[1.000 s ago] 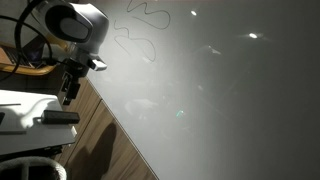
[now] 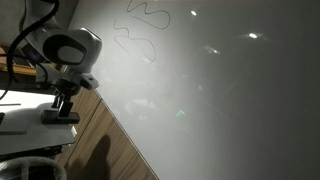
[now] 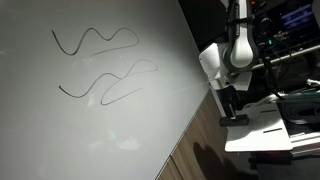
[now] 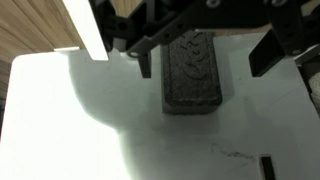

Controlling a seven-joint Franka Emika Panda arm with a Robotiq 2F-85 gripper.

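Note:
A dark grey block (image 4: 192,80), which looks like a whiteboard eraser, lies on the white table near its edge. My gripper is open, with one finger (image 4: 145,62) to the left of the block and the other to its right. Exterior view 1 has the gripper (image 2: 62,103) low over the block (image 2: 60,117). From the other side, the gripper (image 3: 233,112) is seen at the block (image 3: 235,120). The fingers do not touch the block.
A large whiteboard (image 3: 90,140) carries two wavy black lines (image 3: 95,40). Wood panelling (image 2: 105,145) stands beside the table (image 3: 258,137). A thin dark marker-like item (image 4: 267,167) lies on the table. A round bin (image 2: 35,168) is below it.
The arm has come down and slightly left toward the block, so the gap between gripper and block has narrowed. The block appears unmoved.

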